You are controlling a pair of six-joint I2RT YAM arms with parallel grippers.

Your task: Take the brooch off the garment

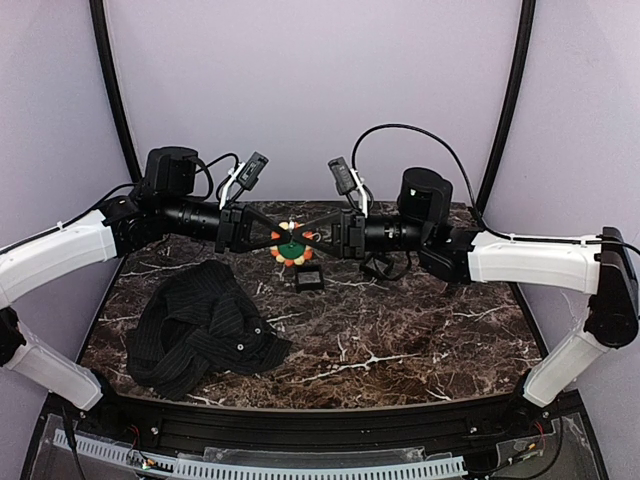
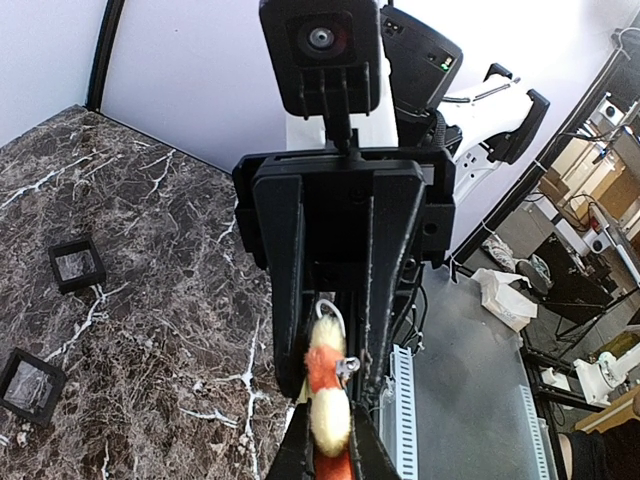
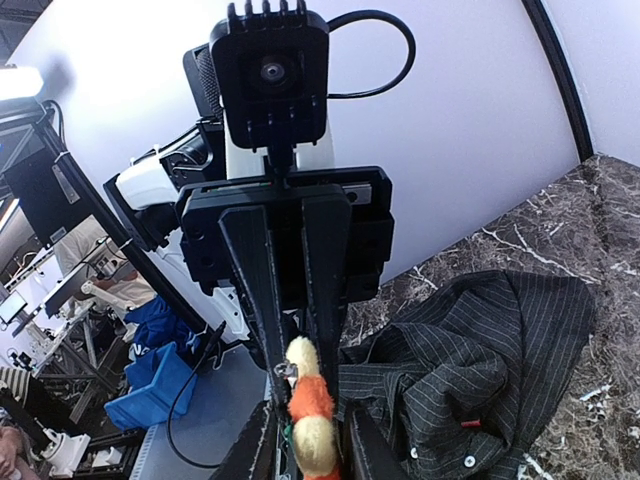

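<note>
A flower brooch [image 1: 292,250] with orange and cream petals and a green centre hangs in mid-air between my grippers, seen edge-on in both wrist views [image 2: 330,420] [image 3: 313,440] with a small metal clasp. My left gripper [image 1: 282,236] and my right gripper [image 1: 308,234] meet at it from either side, both shut on it. The dark pinstriped garment [image 1: 200,330] lies crumpled on the left of the table, apart from the brooch.
Small black square frames [image 2: 77,262] [image 2: 32,385] lie on the dark marble table [image 1: 420,350] beneath and behind the grippers. The right and front middle of the table are clear.
</note>
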